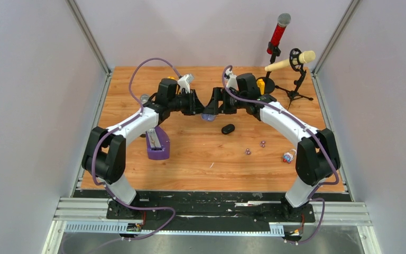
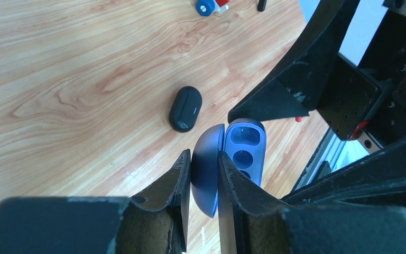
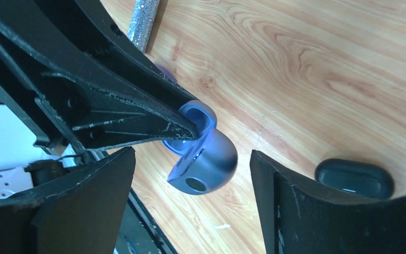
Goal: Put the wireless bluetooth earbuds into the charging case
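Observation:
The charging case [image 2: 207, 172] is a blue-purple shell, hinged open, held up above the table. My left gripper is shut on one half of it. The other half, with rounded hollows [image 2: 242, 157], faces the left wrist camera. In the right wrist view, my right gripper is open, its fingers standing apart on either side of the case [image 3: 211, 161], with a gap visible to the right finger. Two small purple earbuds [image 1: 263, 143] [image 1: 248, 152] lie apart on the table at the right.
A black oval case [image 1: 228, 129] lies on the table just below the grippers. A purple tool [image 1: 158, 151] sits at left, a small toy figure [image 1: 288, 157] at right. Two stands with a red microphone [image 1: 278, 35] and a cream tube [image 1: 291, 61] occupy the back right. The front middle is mostly clear.

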